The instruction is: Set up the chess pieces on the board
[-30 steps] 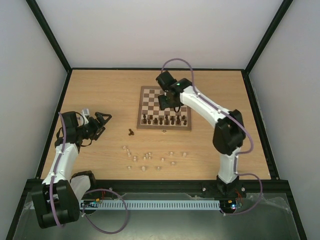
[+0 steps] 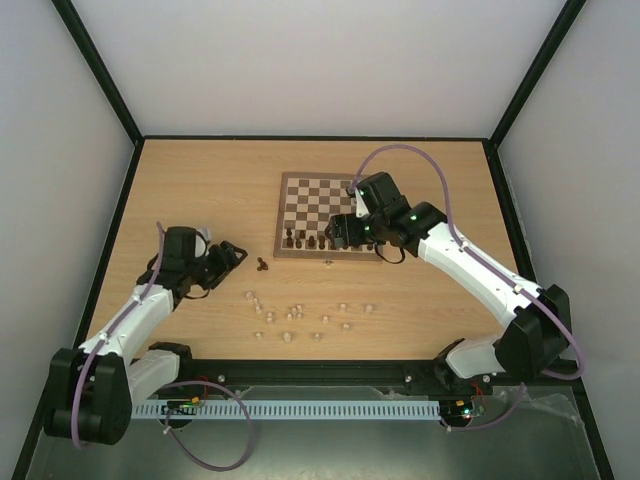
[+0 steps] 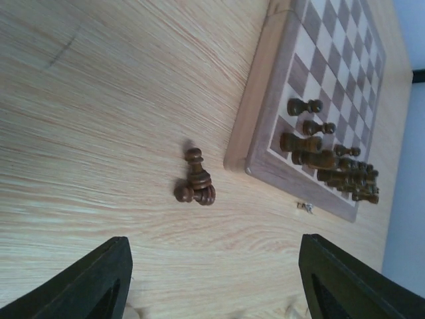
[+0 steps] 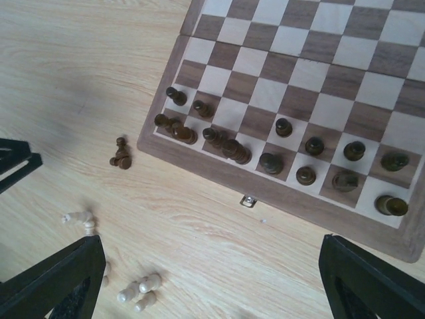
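The chessboard [image 2: 318,190] lies flat on the wooden table, with dark pieces [image 4: 236,151] standing along its near edge in two rows. Beside the board's near left corner, two loose dark pieces [image 3: 198,176] rest against each other on the wood. My left gripper [image 2: 236,253] is open and empty to the left of those two; its fingers [image 3: 99,279] show wide apart in the left wrist view. Over the near right part of the board hovers my right gripper [image 2: 338,233], open, with nothing between its fingers.
Several light pieces [image 2: 297,312] lie scattered on the table in front of the board. A small metal clasp [image 4: 248,201] sticks out from the board's near edge. Bare table surrounds the board on the left and behind.
The left gripper has moved right and slightly nearer, toward the two loose dark pieces. My right arm has swung to the right, its gripper coming nearer to the standing dark rows.
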